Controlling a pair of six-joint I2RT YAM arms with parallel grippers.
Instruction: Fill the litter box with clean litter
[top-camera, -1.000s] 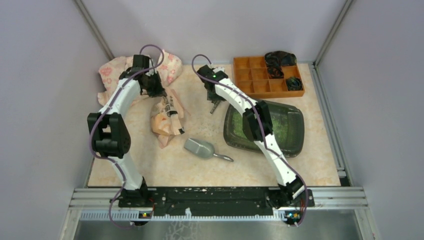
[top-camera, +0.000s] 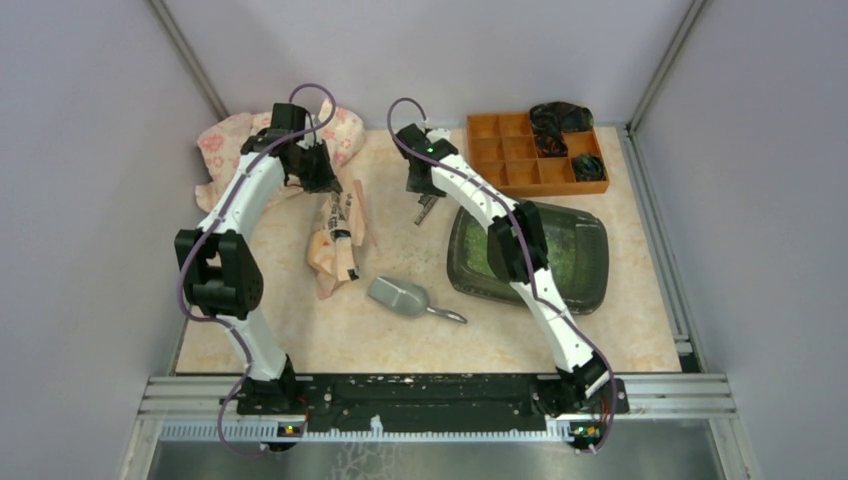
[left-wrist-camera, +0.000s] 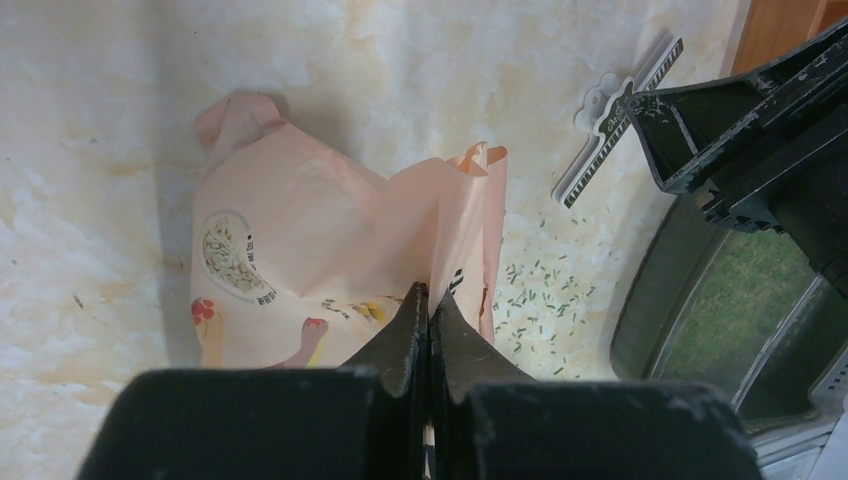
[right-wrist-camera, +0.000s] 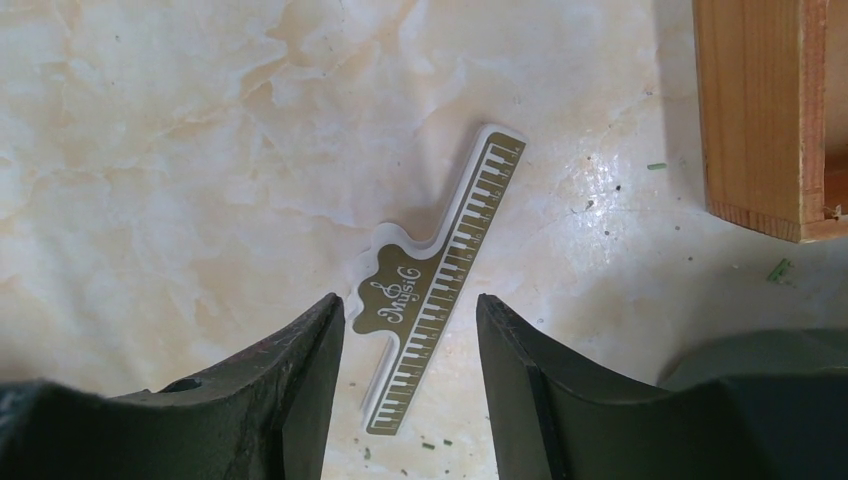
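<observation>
My left gripper is shut on the crumpled top edge of the pink paper litter bag (left-wrist-camera: 280, 240), which stands left of centre on the table in the top view. My right gripper hangs open above a flat white clip (right-wrist-camera: 440, 270) with piano-key markings, lying on the table with nothing held. The dark green litter box (top-camera: 585, 260) sits at the right, its floor green and partly hidden by my right arm. A grey scoop (top-camera: 400, 298) lies near the front, apart from both grippers.
A wooden compartment tray (top-camera: 500, 160) with dark bags stands at the back right. A floral cushion (top-camera: 220, 150) lies at the back left. Loose pellets are scattered between bag and box. The front left table (top-camera: 230, 340) is clear.
My left gripper has moved slightly right, drawing the bag's top with it; the bag looks a little narrower and more upright. The right arm has shifted very slightly.
</observation>
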